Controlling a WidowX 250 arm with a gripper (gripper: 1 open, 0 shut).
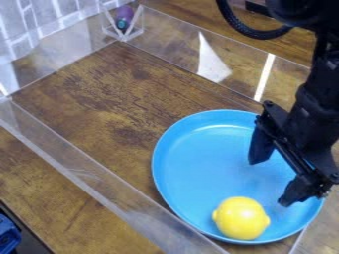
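Observation:
A black gripper (281, 167) reaches in from the right, its fingers apart over the right part of a blue plate (192, 169), with nothing seen between them. A yellow lemon-like object (240, 217) lies in the front part of the plate, below and left of the fingertips.
Clear plastic walls border the wooden surface (113, 99). A small purple and teal object (123, 20) sits in the far corner. A dark blue item (8, 238) is at the lower left edge. The wood left of the plate is clear.

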